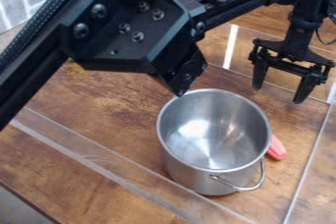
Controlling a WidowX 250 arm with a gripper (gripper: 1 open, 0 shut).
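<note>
My gripper (281, 79) hangs at the upper right, open, its two fingers apart with nothing between them, above the wooden floor and clear of the pot. An empty steel pot (210, 133) with a wire handle stands at the lower middle. A pink-red object (276, 147) lies just right of the pot, partly hidden behind it.
The black arm crosses the upper left and hides much of the back. The wooden surface (79, 120) has clear strips across it and is mostly free left of the pot and right of it.
</note>
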